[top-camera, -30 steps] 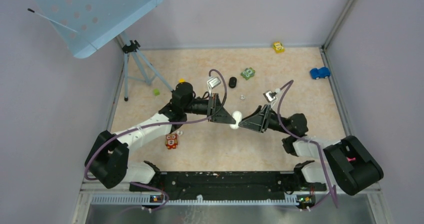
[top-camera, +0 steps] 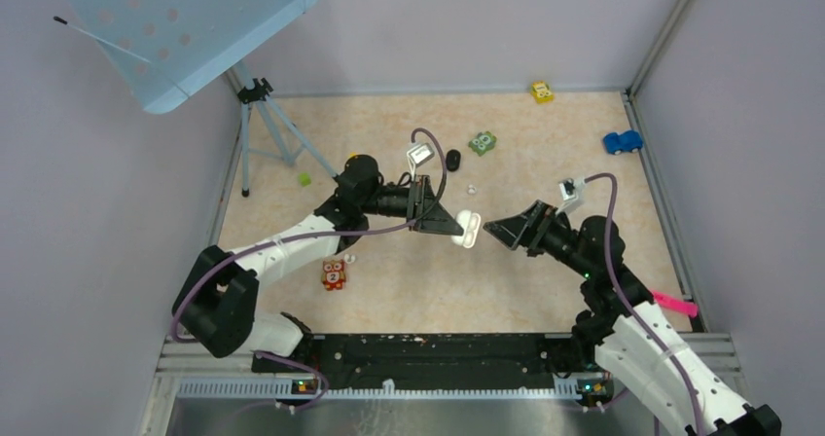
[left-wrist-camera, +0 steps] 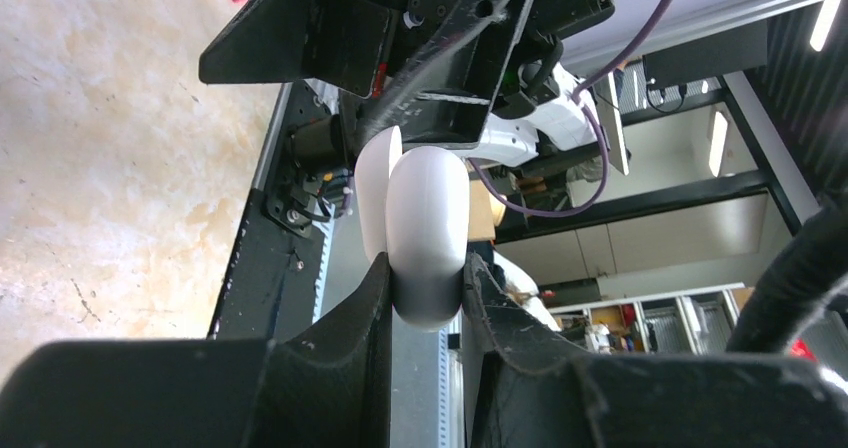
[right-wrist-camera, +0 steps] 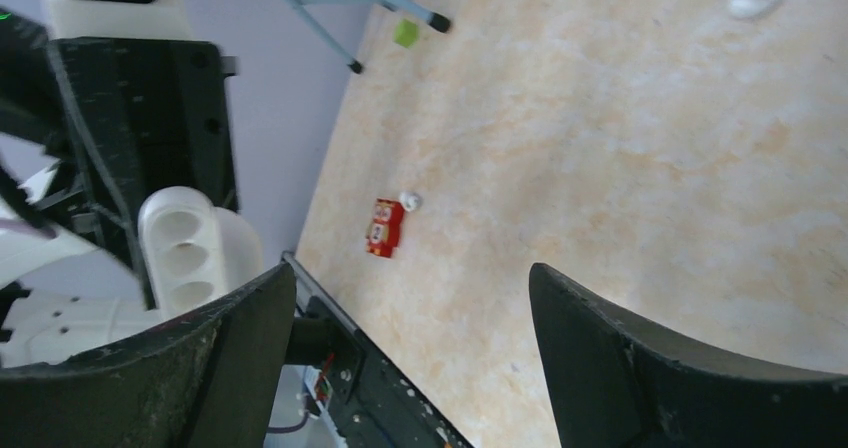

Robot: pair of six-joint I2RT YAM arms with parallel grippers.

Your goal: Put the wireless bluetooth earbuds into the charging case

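The white charging case is in the air over the mid table, with my left gripper shut on its lower part. Its lid stands open, and round hollows on the inner face show in the right wrist view. A short way to the right of the case, apart from it, is my right gripper, its fingers parted and nothing between them. One white earbud lies on the table behind the case. Another small white earbud rests at the left, beside the red owl toy.
The red owl toy lies front left. Toward the back are a black mouse-like object, a green toy and a yellow toy car. A blue car sits at the right edge. Table front centre is clear.
One second ago my right gripper was against the case; it has drawn back to the right. The case now shows two spread halves. My left arm has barely shifted.
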